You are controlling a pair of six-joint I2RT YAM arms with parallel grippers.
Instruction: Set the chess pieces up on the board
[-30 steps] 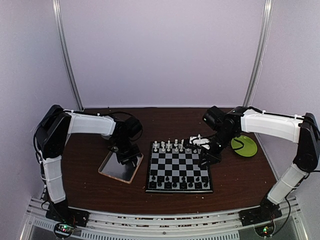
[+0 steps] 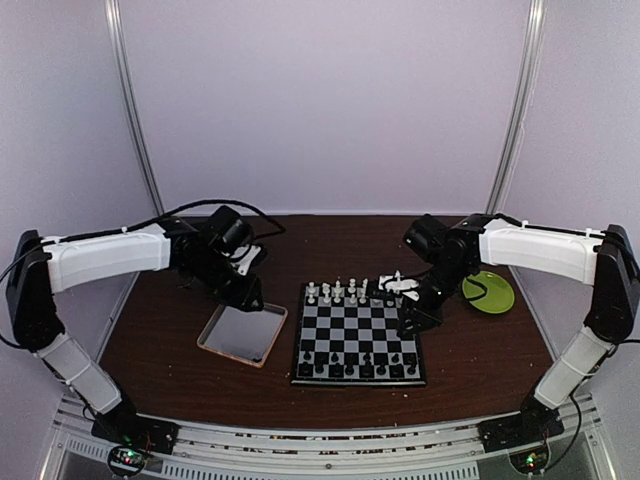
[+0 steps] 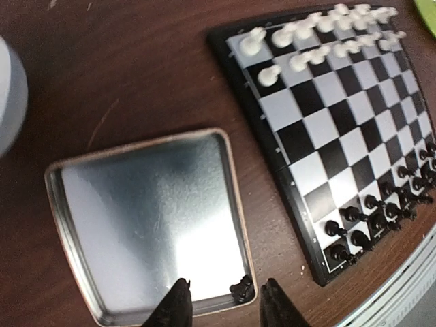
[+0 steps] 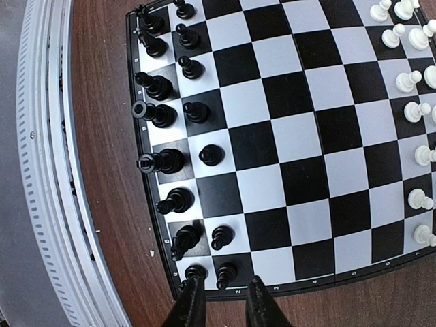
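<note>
The chessboard [image 2: 358, 335] holds white pieces [image 3: 269, 76] along its far side and black pieces [image 4: 161, 161] along its near side. A silver tray [image 2: 240, 335] lies left of the board, with a small black piece [image 3: 242, 289] in its corner. My left gripper hangs open above the tray, nothing between its fingers, near that piece in the wrist view. My right gripper is over the board's right part, fingers apart and empty, beside black pieces at the edge.
A green plate [image 2: 488, 293] sits right of the board. A white bowl shows at the upper left of the left wrist view [image 3: 10, 95]. The near table strip is clear.
The fingers of my left gripper closed without catching the small black piece in the tray. My left arm has risen and its forearm has swung, lifting the gripper up from the tray's right part. The right arm looks still.
</note>
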